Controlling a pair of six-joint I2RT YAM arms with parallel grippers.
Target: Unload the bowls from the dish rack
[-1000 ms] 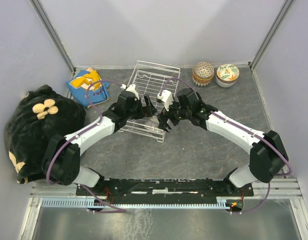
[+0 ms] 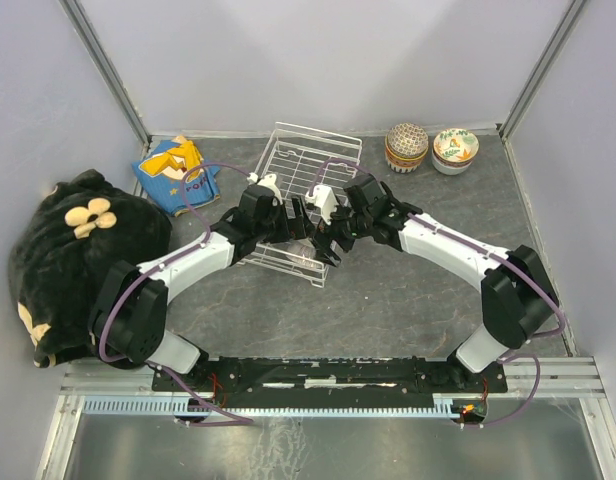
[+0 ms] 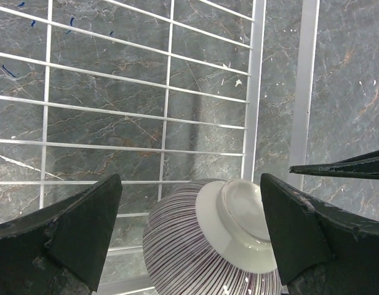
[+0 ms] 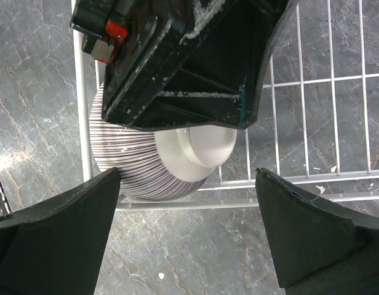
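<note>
A striped bowl with a white base (image 3: 205, 246) leans on its side at the near right end of the white wire dish rack (image 2: 313, 130). In the right wrist view the same bowl (image 4: 140, 158) is partly covered by the left gripper's black body. My left gripper is open, its fingers on either side of the bowl in its view; contact cannot be made out. My right gripper is open too, close to the rack's near right corner, with nothing held. From above, both grippers (image 2: 301, 222) (image 2: 328, 243) nearly meet and mostly hide the bowl.
Two bowl stacks, one brown patterned (image 2: 406, 142) and one floral (image 2: 455, 148), stand at the back right. A blue-and-yellow cloth item (image 2: 178, 172) and a large black plush (image 2: 83, 265) lie left. The front right of the table is clear.
The right arm has shifted slightly left, its elbow moving inward. My left arm has edged a little to the right. The rack has shifted very slightly, and the bowl stacks are unmoved.
</note>
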